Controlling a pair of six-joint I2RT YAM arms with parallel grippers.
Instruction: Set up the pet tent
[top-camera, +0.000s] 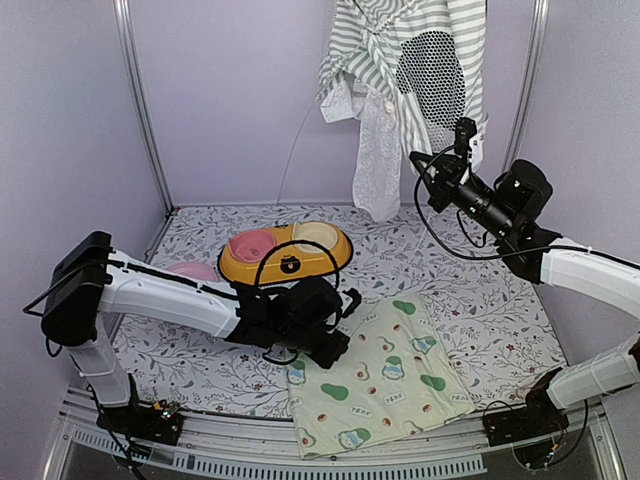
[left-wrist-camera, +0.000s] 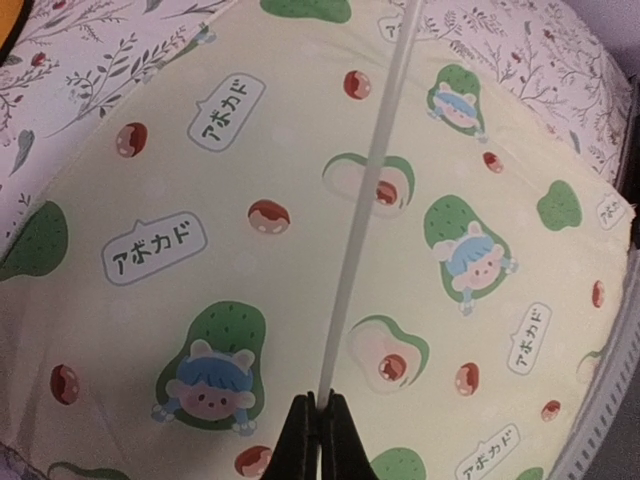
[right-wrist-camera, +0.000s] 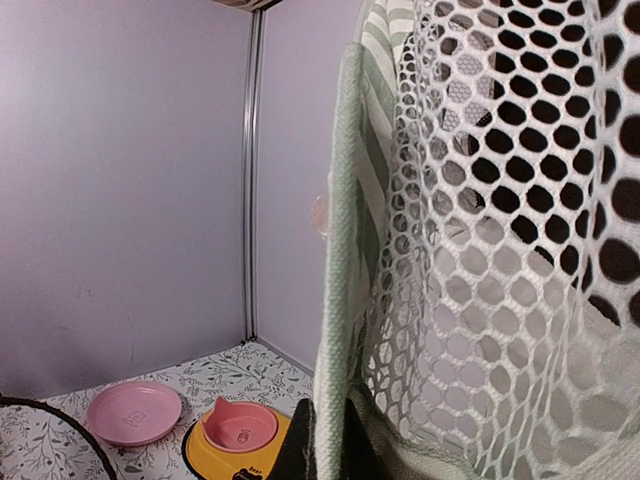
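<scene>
The striped tent fabric (top-camera: 440, 40) with mesh panel (right-wrist-camera: 500, 200) hangs high at the top right of the top view, a white lace piece (top-camera: 378, 170) dangling below it. My right gripper is raised, shut on the fabric's pale green edge (right-wrist-camera: 345, 200). My left gripper is low over the cream avocado-print mat (top-camera: 380, 400), shut, with a thin translucent rod (left-wrist-camera: 365, 200) running up from its fingertips across the view.
An orange double feeder (top-camera: 285, 267) with pink and cream bowls sits at the back centre, a pink plate (right-wrist-camera: 134, 410) to its left. Walls close in both sides and the back. Floor at right of the mat is clear.
</scene>
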